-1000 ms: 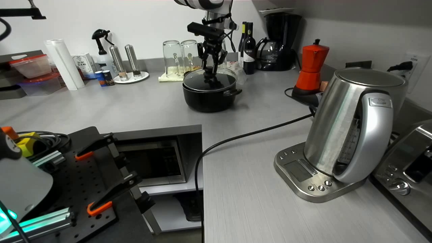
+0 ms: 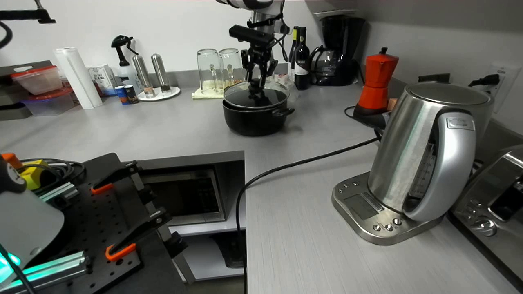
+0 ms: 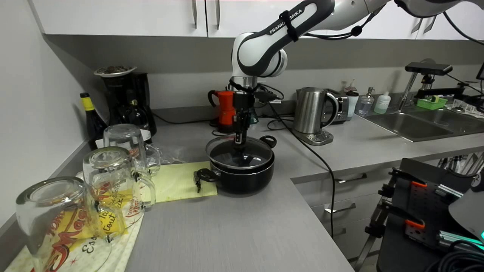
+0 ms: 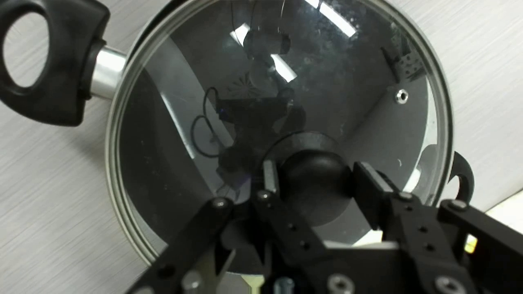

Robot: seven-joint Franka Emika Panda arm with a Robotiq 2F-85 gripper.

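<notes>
A black pot [image 2: 252,122] stands on the grey counter, its glass lid [image 2: 235,99] over the opening. The lid has a steel rim and a round black knob [image 4: 314,183]. In the wrist view, my gripper is shut on the knob, with one finger on each side of it. From the second exterior view, the lid [image 3: 222,153] looks slightly off-centre towards the left on the pot [image 3: 245,181]; whether its whole rim rests on the pot cannot be made out. My gripper [image 3: 240,139] points straight down.
Glass mugs [image 3: 106,176] and a yellow cloth [image 3: 181,179] lie close to the pot. Bottles [image 2: 301,61], a coffee maker [image 2: 338,51], a red moka pot [image 2: 377,81] and a kettle [image 2: 426,147] stand around. Counter in front of the pot is clear.
In exterior view 1, the gripper, the lid and the pot have all shifted very slightly to the right. My grip on the lid appears the same.
</notes>
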